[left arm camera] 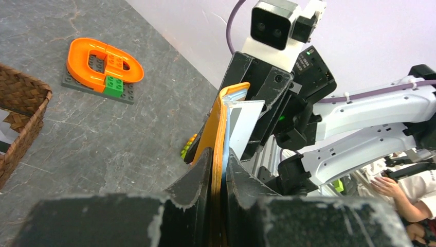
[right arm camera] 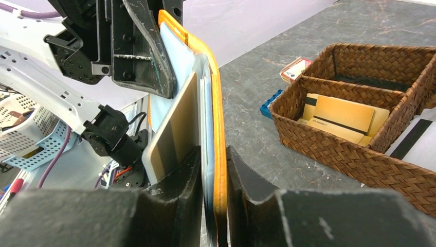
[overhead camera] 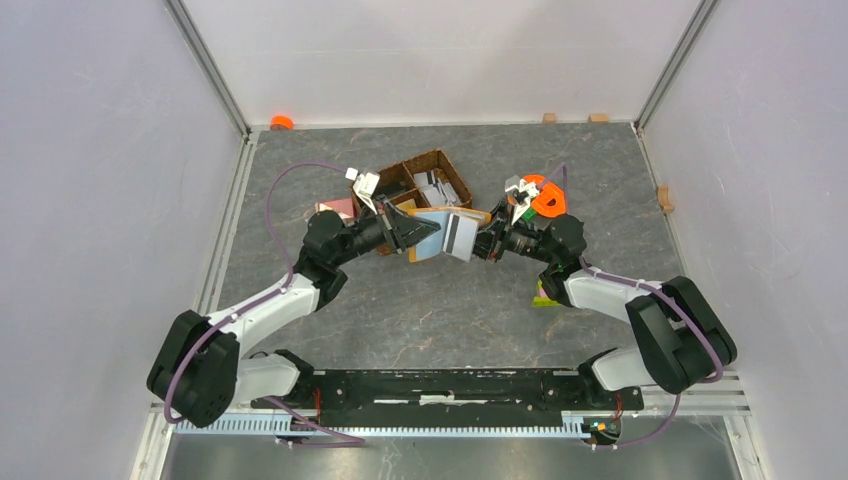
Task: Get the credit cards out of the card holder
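Note:
The orange and light-blue card holder [overhead camera: 428,236] hangs between my grippers in front of the basket, with a white striped card [overhead camera: 460,240] standing out from it. My left gripper is shut on the holder. My right gripper is at the holder's other side, its fingers around the holder's edge, with the card outside them. In the right wrist view the card's pale face [right arm camera: 172,128] leans against the blue sleeves.
A woven basket [right arm camera: 329,146] with yellow and white cards stands behind. An orange toy on a grey plate [left arm camera: 93,72] lies at the right, a red box [right arm camera: 295,69] at the left. The table's front middle is clear.

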